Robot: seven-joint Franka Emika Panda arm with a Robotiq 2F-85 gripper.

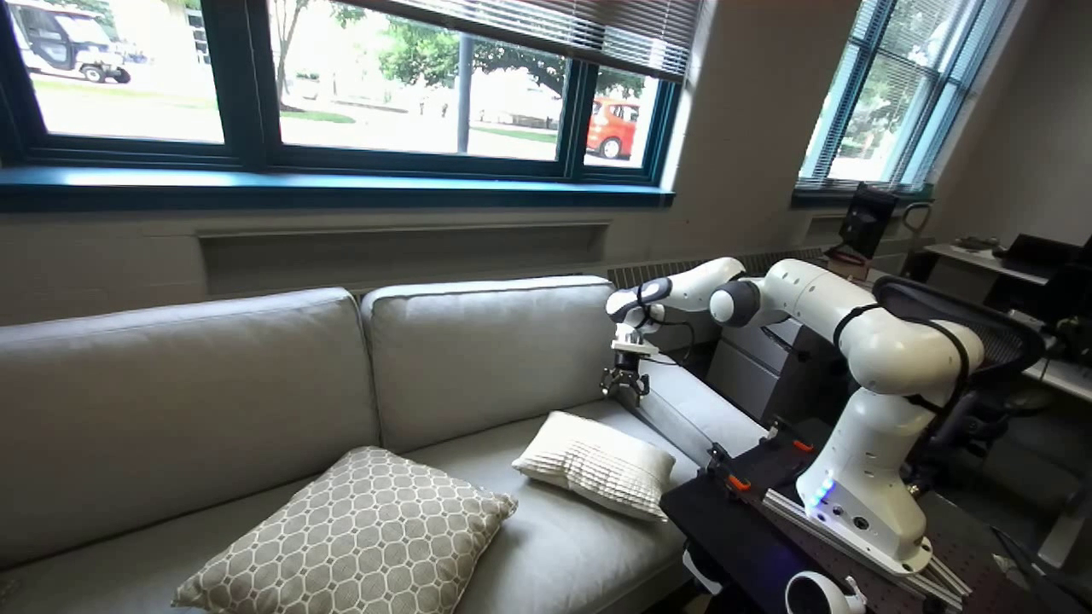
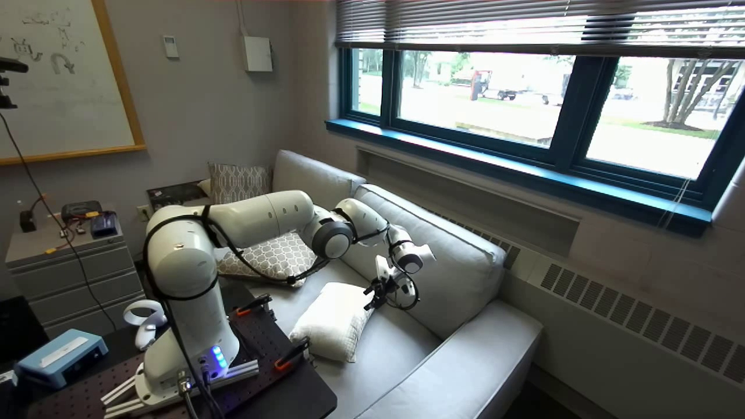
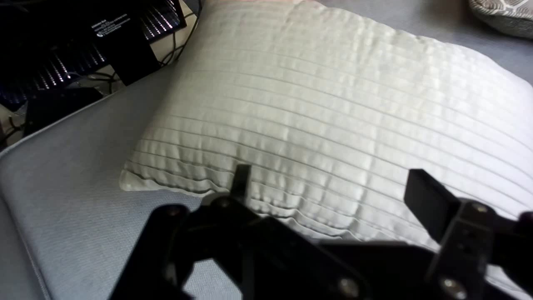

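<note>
On the right seat of the sofa lies a small white pleated pillow [image 1: 599, 462], which fills much of the wrist view [image 3: 344, 110]. My gripper [image 1: 625, 389] hangs near the sofa's backrest, above and behind the pillow in exterior view 1. Its fingers stand wide apart in the wrist view, with the pillow's pleated edge showing below and between them; the gripper is open and holds nothing. In exterior view 2 the gripper [image 2: 373, 297] appears by the pillow's upper right side [image 2: 332, 318]. Whether a fingertip touches the fabric cannot be told.
A larger patterned pillow [image 1: 358, 532] lies on the sofa to the left in exterior view 1. The backrest [image 1: 491, 353] rises behind my gripper, and the armrest [image 1: 706, 409] lies beside it. A dark table [image 1: 737, 532] carries the arm's base. Bare seat surrounds the pillow.
</note>
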